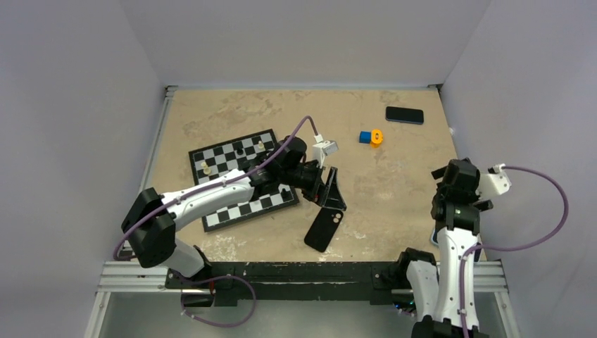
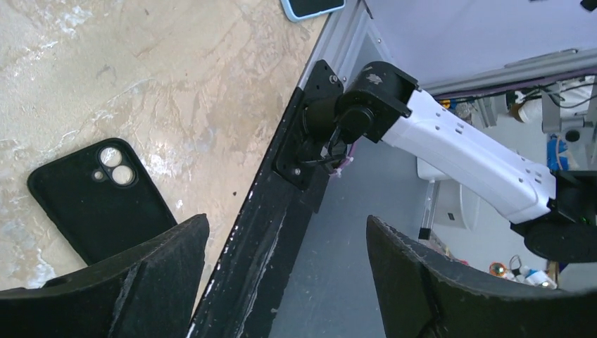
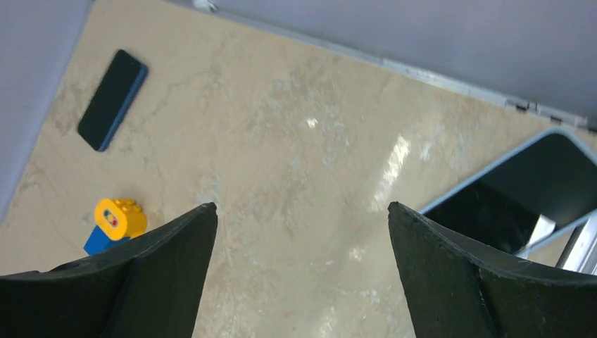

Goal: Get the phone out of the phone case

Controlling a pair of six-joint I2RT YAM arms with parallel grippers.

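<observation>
A black phone case [image 1: 324, 229] lies flat near the table's front edge, its camera end toward the far right. In the left wrist view the case [image 2: 105, 201] lies back up, with pale round openings at the camera corner; whether a phone sits inside cannot be seen. Just beyond the camera end, above the table, is my left gripper, open, its fingers wide apart and empty. On the table's right side my right gripper stands open over bare surface, far from the case. A light-blue-edged phone [image 3: 486, 211] lies on its right finger's side of the right wrist view.
A dark phone [image 1: 405, 115] lies at the back right. A blue and yellow object [image 1: 376, 138] stands left of it. The chessboard [image 1: 229, 215] with a few pieces is on the left, partly under the left arm. The table's middle right is clear.
</observation>
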